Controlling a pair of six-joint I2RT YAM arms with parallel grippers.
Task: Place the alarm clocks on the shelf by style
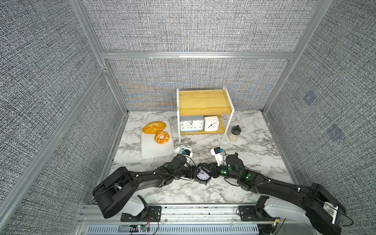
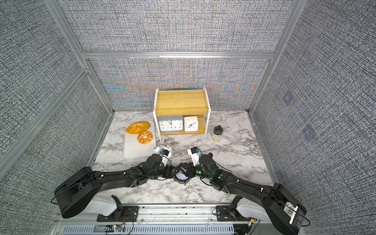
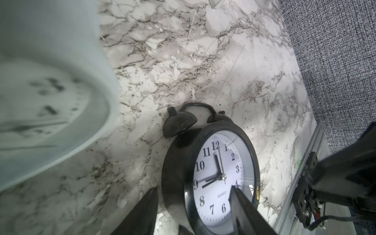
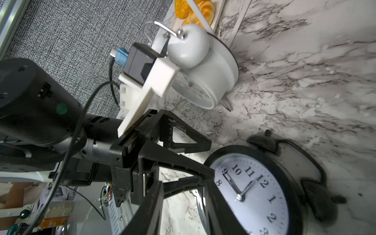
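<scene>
A black twin-bell alarm clock [image 3: 219, 180] stands low between my two arms, its white dial up in the top left view. My left gripper is part open at the clock's left side; contact is hard to judge. From the right, my right gripper reaches over the dial, its fingers spread. A white twin-bell clock [image 4: 211, 66] stands behind my left arm. On the lower board of the wood-and-white shelf [image 1: 204, 101], a grey-blue rectangular clock [image 1: 192, 124] and a white square clock [image 1: 211, 123] stand side by side.
The shelf's upper board is empty. Left of it lies a white tray [image 1: 156, 150] with an oval bread [image 1: 154, 127] and a ring bread [image 1: 161, 137]. A dark-lidded jar [image 1: 235, 134] stands to the right. Marble table at the far right is clear.
</scene>
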